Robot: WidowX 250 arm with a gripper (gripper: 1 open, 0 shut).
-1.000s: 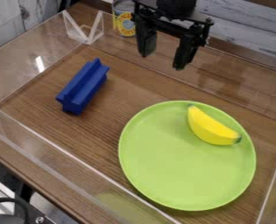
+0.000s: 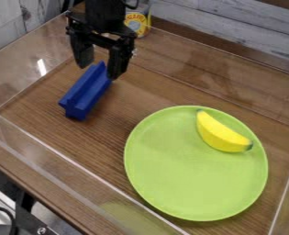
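Note:
My black gripper (image 2: 100, 60) hangs at the top left, open, its dark fingers on either side of the upper end of a blue bar-shaped block (image 2: 85, 95). The block lies slanted on the wooden table. Whether the fingers touch it I cannot tell.
A large green plate (image 2: 194, 179) fills the lower right, with a yellow banana (image 2: 223, 134) on it. A can with yellow markings (image 2: 138, 20) stands at the back, partly behind the arm. The table's middle and back right are clear.
My gripper has moved from the back right across to the left and down to the blue block. The block, plate and banana have not moved.

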